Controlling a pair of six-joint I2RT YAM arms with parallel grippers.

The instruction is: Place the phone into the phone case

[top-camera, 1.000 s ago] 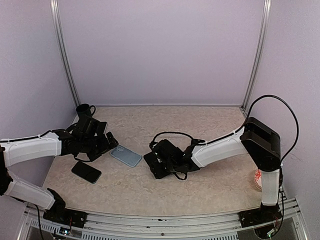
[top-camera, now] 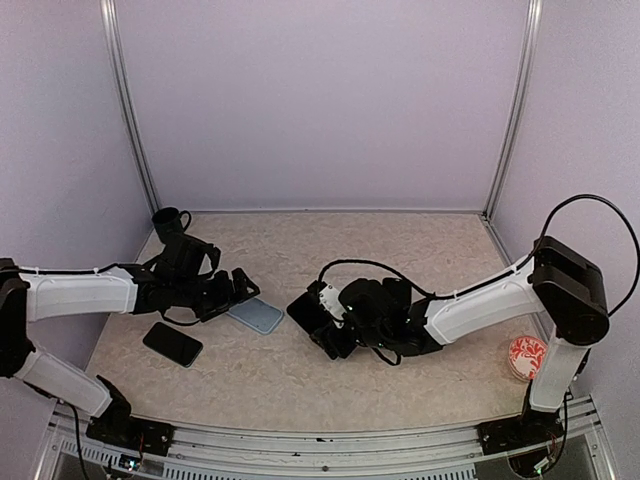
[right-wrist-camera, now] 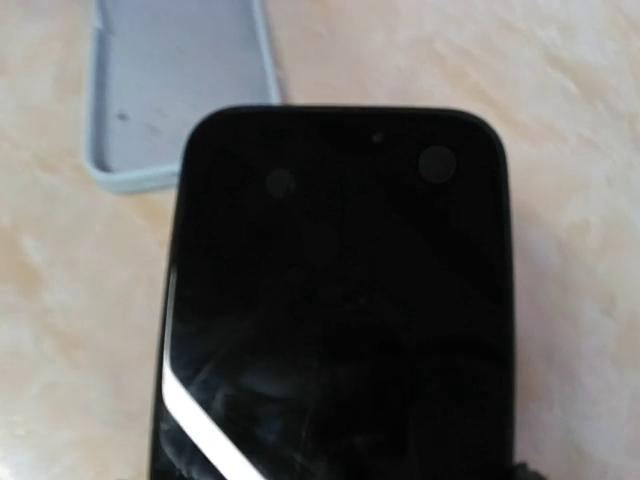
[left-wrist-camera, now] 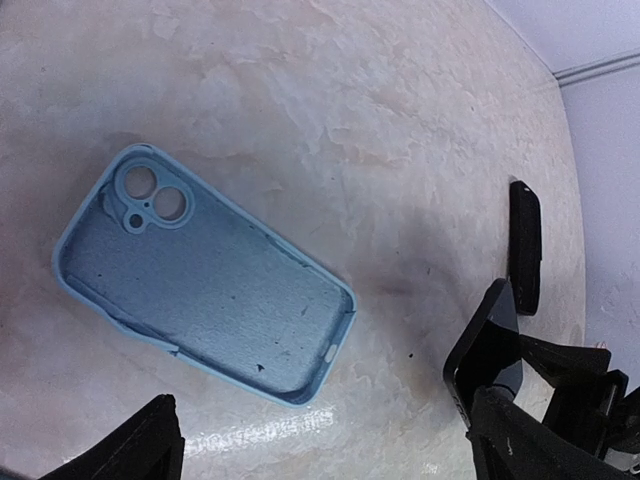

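The light blue phone case lies flat on the table, its hollow side up and its camera-hole end toward the upper left; all of it shows in the left wrist view. My left gripper is open at the upper left of the case, its fingers apart with nothing between them. The black phone fills much of the right wrist view. To the right of the case, my right gripper has this phone, tilted, between its fingers, which are mostly hidden.
A second black phone-like slab lies at the left front. A dark mug stands at the back left, and a red-and-white round object sits at the far right. The back middle and front middle of the table are bare.
My left gripper has shifted right over the case's upper edge. My right gripper has moved to the right, and more of the phone shows at its left.
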